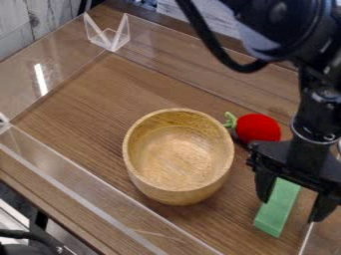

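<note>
My dark gripper is open and low at the right, its fingers either side of the upper part of a green bar lying lengthwise on the wooden table. Left of it sits an empty tan bowl. A red object, partly hidden by my arm, lies just behind the gripper, to the upper left.
The wooden table is clear on the left. A small clear plastic V-shaped item stands at the far back left. The table's left edge shows at lower left.
</note>
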